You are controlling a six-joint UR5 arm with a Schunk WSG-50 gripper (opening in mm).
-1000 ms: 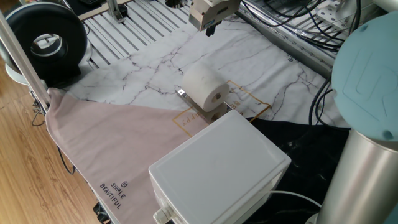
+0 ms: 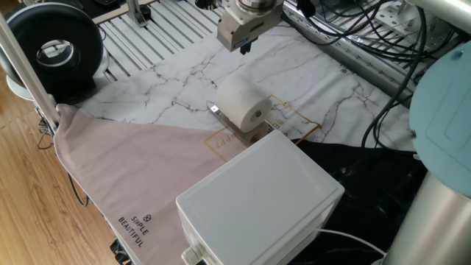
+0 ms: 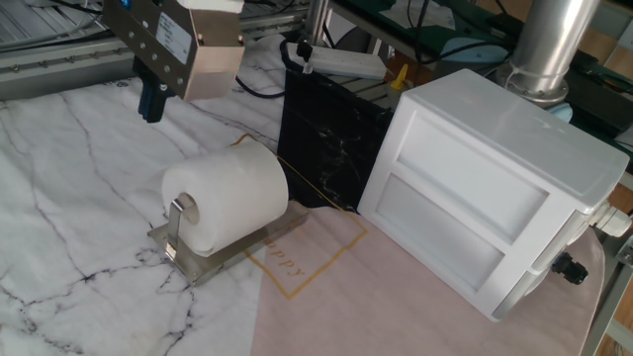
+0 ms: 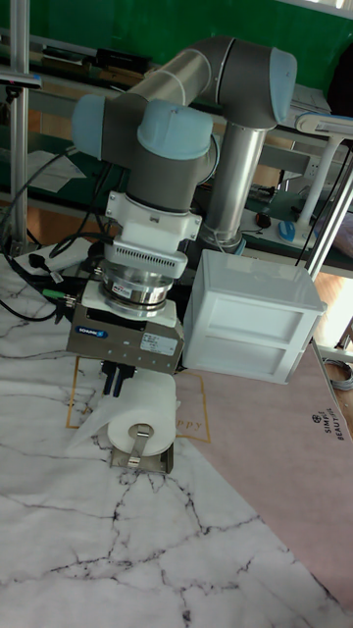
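A white paper roll [image 3: 237,193] lies on its side on a metal holder [image 3: 203,265], whose bracket passes into the roll's core. In exterior view 3 a loose white sheet [image 4: 96,421] sticks out at the roll's left. My gripper [image 3: 151,117] hangs above the cloth, apart from the roll, with its dark fingers pointing down. Those fingers look close together and nothing shows between them. From exterior view 1 the gripper [image 2: 246,49] appears over the marbled area beyond the roll [image 2: 243,102].
Close to the roll stands a white drawer box [image 3: 475,178] on the pink and black part of the cloth. A black ring-shaped object [image 2: 55,51] is at the table's far left. Cables [image 2: 353,29] run along the back edge. The marbled cloth is mostly clear.
My gripper has come lower, and a little to the left, in exterior view 1. The arm's blue joint cap has shifted right. Roll, holder and box have stayed put.
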